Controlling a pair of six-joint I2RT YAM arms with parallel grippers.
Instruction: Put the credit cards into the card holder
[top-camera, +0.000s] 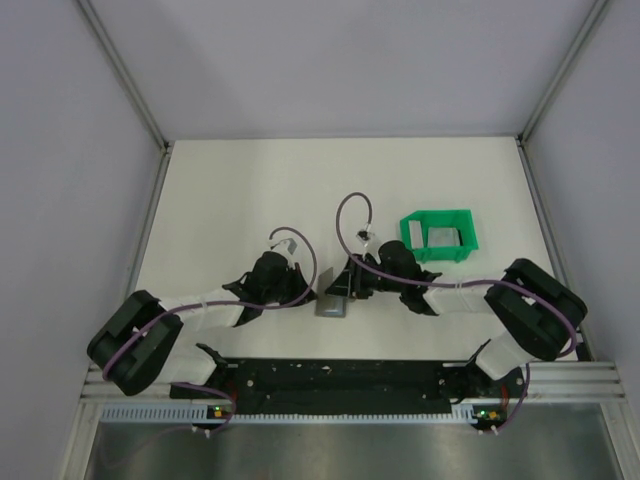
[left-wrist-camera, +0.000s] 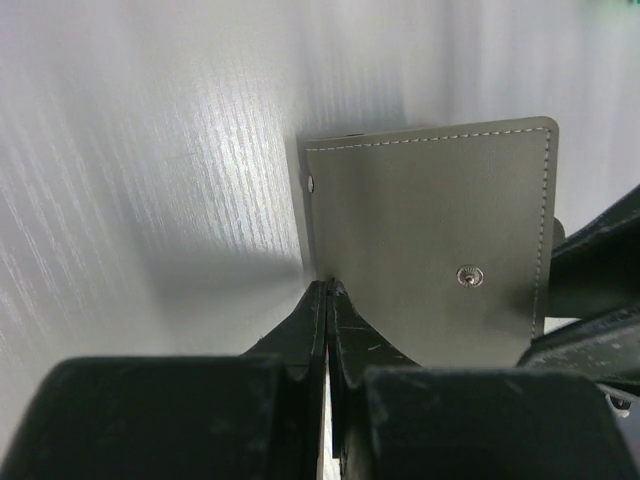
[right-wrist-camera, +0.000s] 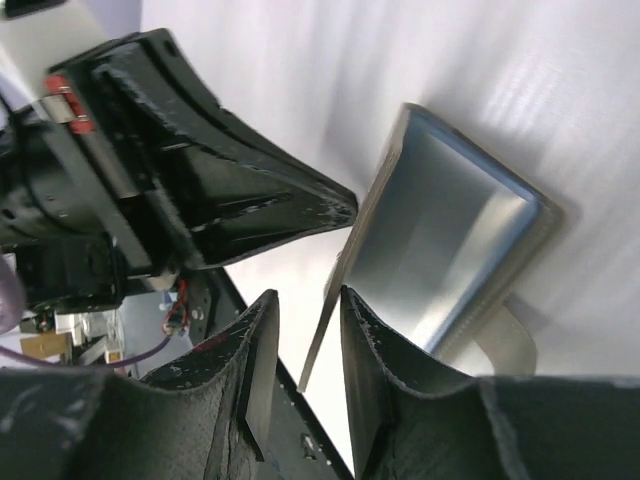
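Observation:
The grey card holder (top-camera: 332, 303) lies at the front middle of the table, its cover tilted up. Beneath the raised cover (right-wrist-camera: 383, 183), the right wrist view shows a clear inner pocket (right-wrist-camera: 450, 225). My left gripper is shut at the holder's left edge, with nothing showing between its fingers. On the other side, my right gripper stands part open, and the cover's edge runs down between its fingertips. Flat grey-white pieces, perhaps the cards (top-camera: 443, 237), lie in the green basket; they are too small to tell.
The green basket (top-camera: 471, 228) stands at the right, behind my right arm. Free white table (top-camera: 260, 190) spreads across the back and left. Both arms' cables arch above the grippers.

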